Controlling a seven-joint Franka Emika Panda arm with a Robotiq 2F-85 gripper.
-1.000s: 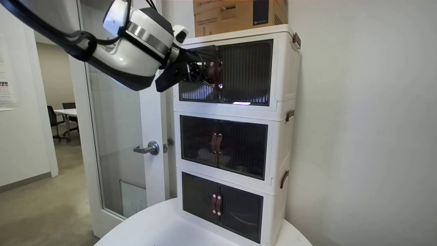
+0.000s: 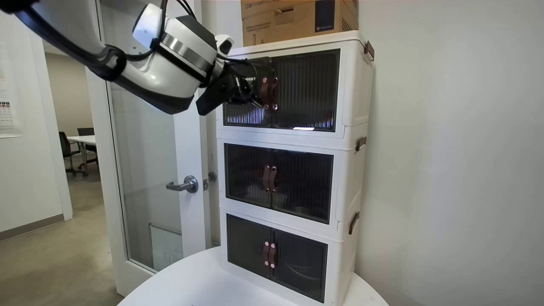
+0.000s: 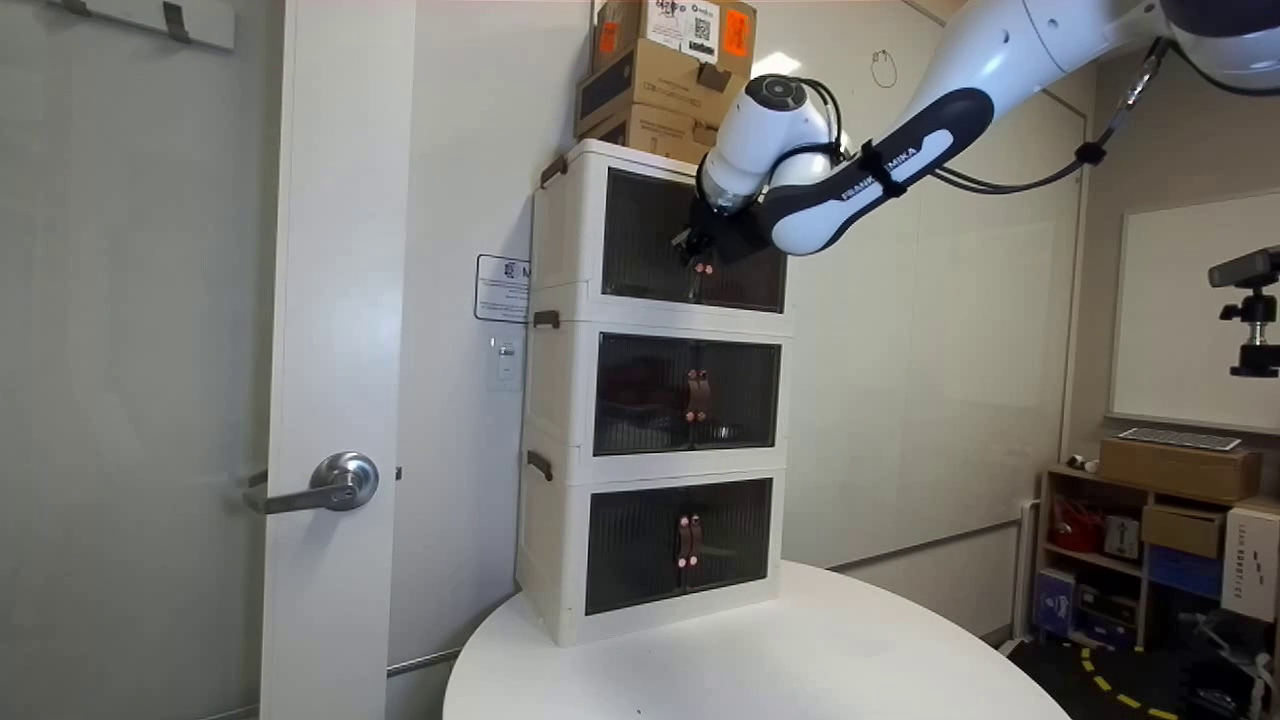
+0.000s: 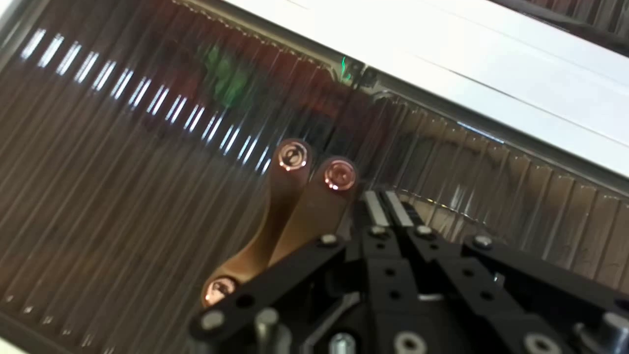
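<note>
A white cabinet of three stacked units stands on a round table, its dark ribbed doors closed or nearly so at the top. Two brown leather handles with copper rivets hang side by side where the top doors meet. My gripper is shut, its two fingers side by side. It is close beside the handles in the wrist view, and no strap shows between the fingertips. Whether it touches the nearer handle cannot be made out. In exterior view 2 the gripper is in front of the top doors.
Cardboard boxes are piled on top of the cabinet. The middle doors and bottom doors are closed. Bare white table lies in front. A glass door with a lever handle stands beside the cabinet.
The arm has shifted very slightly in exterior view 1, a little right and down. The right-hand top door and its reflection look almost the same; the lower units have not moved.
</note>
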